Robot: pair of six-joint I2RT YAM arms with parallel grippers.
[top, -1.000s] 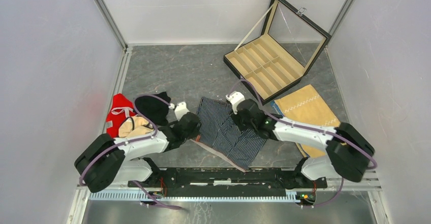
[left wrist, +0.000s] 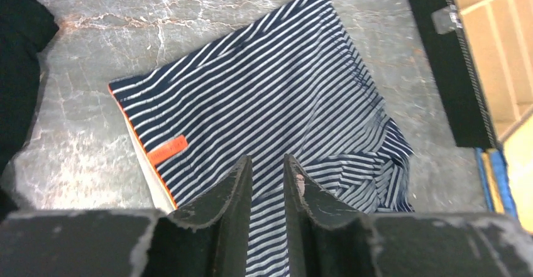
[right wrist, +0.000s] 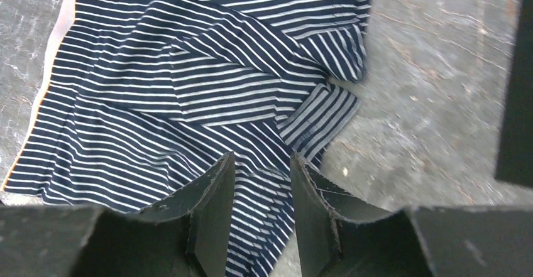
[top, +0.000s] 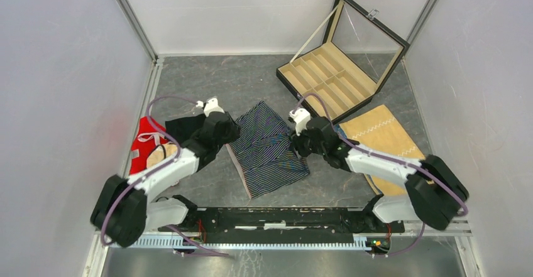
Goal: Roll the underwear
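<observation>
The underwear [top: 270, 164], dark navy with white stripes, lies spread on the grey table between my arms. Its far part is fairly smooth; folds and a bunched corner show at its right side in the right wrist view. A small orange tag [left wrist: 167, 150] sits by its left edge, along which a pale band [right wrist: 49, 70] runs. My left gripper is over the left side, its fingers parted and striped cloth visible beyond the gap. Over the right side, my right gripper also has parted fingers with nothing gripped between them.
A compartment box [top: 333, 79] with its glass lid raised stands at the back right. Folded yellow cloth [top: 386, 135] lies on the right. Red cloth [top: 143, 142] and black cloth [top: 182, 126] lie at left. Bare table stretches behind the underwear.
The underwear has turned and spread flatter, its pale-edged side now steeper and farther left. My left gripper went away from the base and to the left. The right gripper shifted only slightly.
</observation>
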